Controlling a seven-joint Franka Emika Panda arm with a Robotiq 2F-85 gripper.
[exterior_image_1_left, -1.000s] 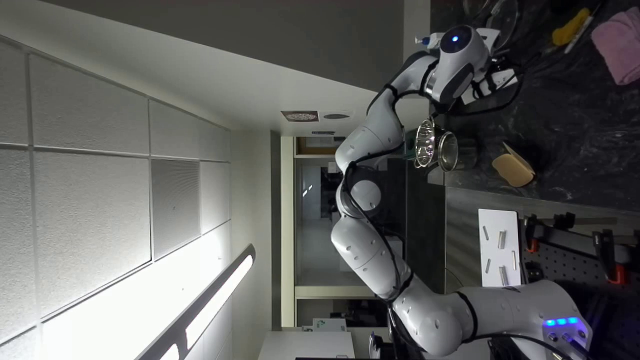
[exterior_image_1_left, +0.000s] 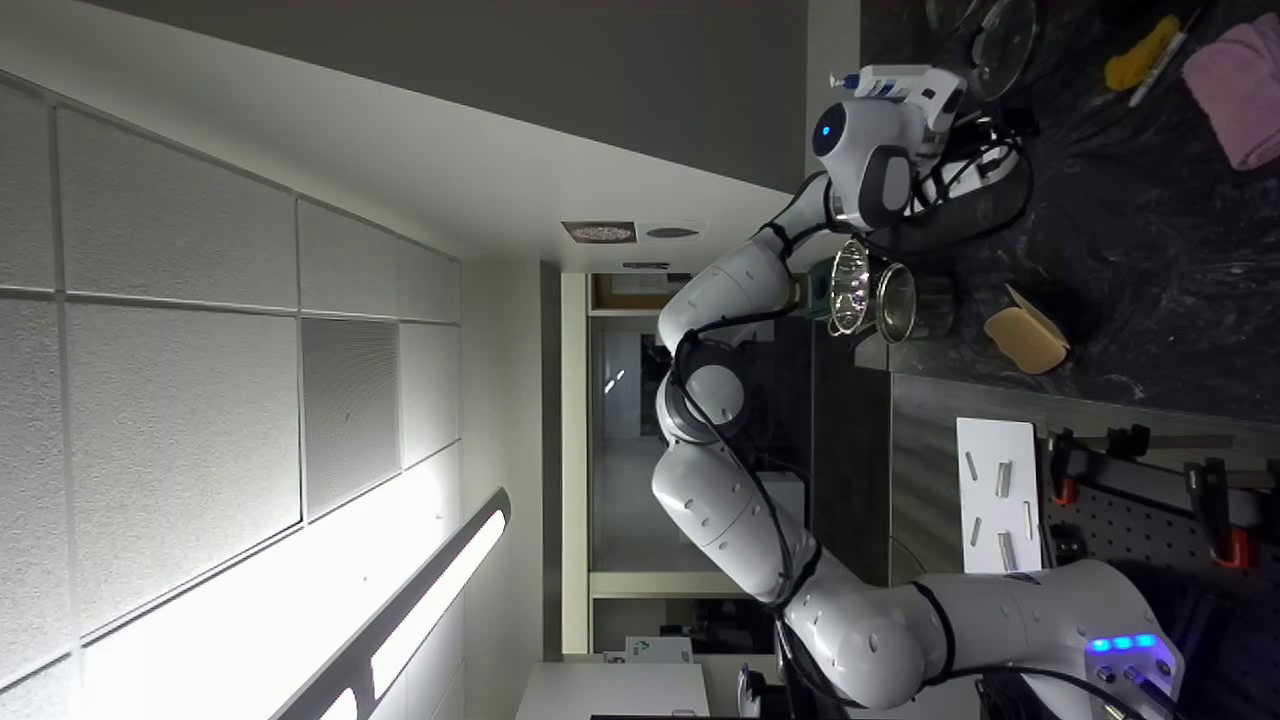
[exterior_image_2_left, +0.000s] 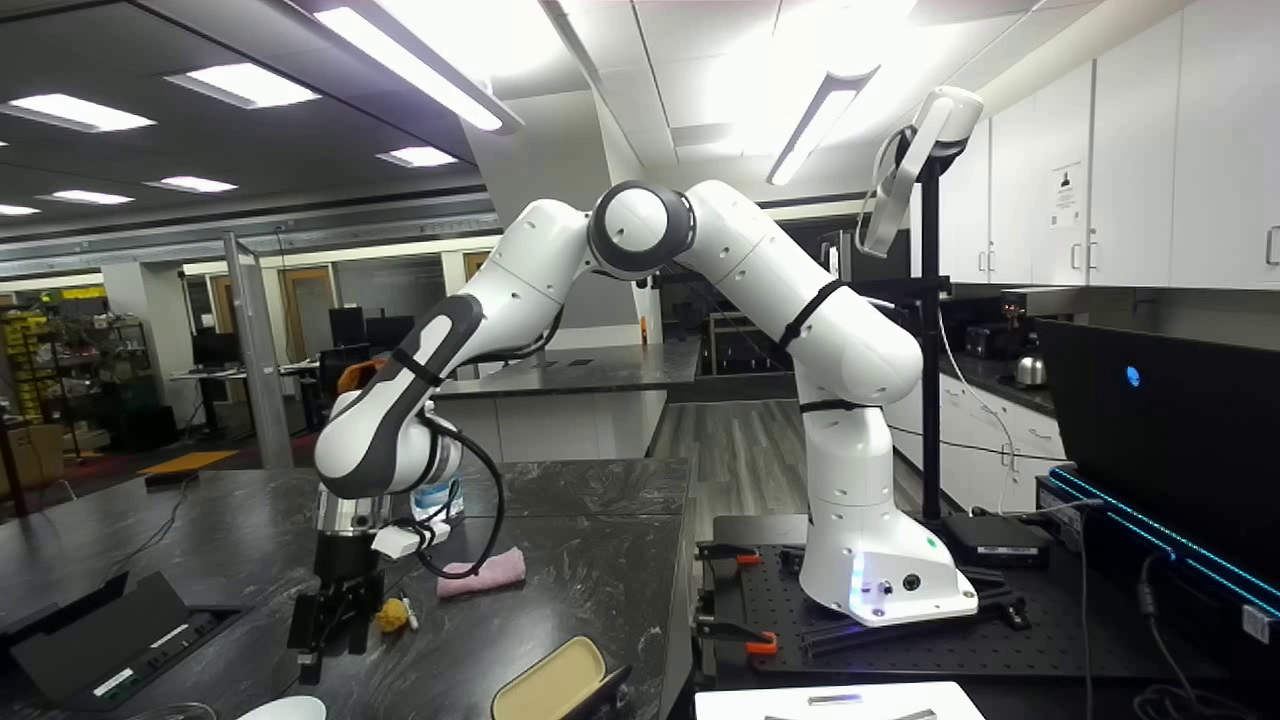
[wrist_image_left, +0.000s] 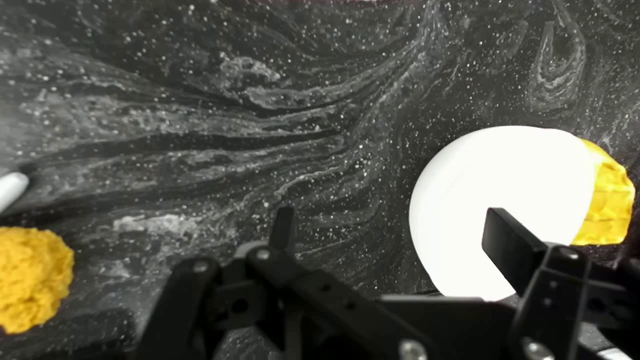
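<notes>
My gripper stands open, its two black fingertips wide apart and nothing held between them. In the wrist view, a white rounded dish (wrist_image_left: 480, 180) lies on the dark marbled counter, partly behind the right finger. A yellow object (wrist_image_left: 612, 207) shows past the dish's right edge. Far to the left is a yellow, rough-textured lump (wrist_image_left: 30, 276), with the tip of a white pen (wrist_image_left: 9, 189) above it. In exterior view 2 the gripper (exterior_image_2_left: 333, 658) points down above the counter. Exterior view 1 hides its fingers behind the hand.
A pink cloth (exterior_image_2_left: 482, 574) and an open tan box (exterior_image_2_left: 552, 682) lie to the right of the gripper in exterior view 2, a black folding device (exterior_image_2_left: 114, 648) to its left. Metal pots (exterior_image_1_left: 896, 302) stand near the arm in exterior view 1. Bare counter separates dish and lump.
In exterior view 1 the arm's hand has moved toward the image's left, which is upward in that sideways view, and its wrist has turned. The objects on the counter look unmoved.
</notes>
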